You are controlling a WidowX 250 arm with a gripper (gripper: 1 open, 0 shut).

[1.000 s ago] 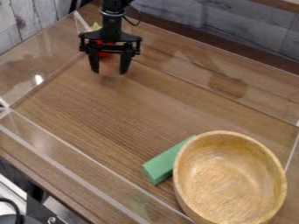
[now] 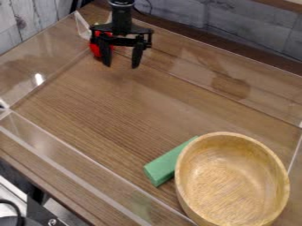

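My gripper (image 2: 122, 55) is at the back left of the wooden table, its dark fingers pointing down near the tabletop. Just behind its left side is a red object (image 2: 98, 46), partly hidden by the gripper. The fingers are open with nothing between them.
A round wooden bowl (image 2: 232, 181) sits at the front right, with a green block (image 2: 170, 162) just left of it. The middle of the table (image 2: 136, 106) is clear. Walls border the back and left.
My gripper has shifted slightly to the right and turned a little. The bowl and the green block have not moved.
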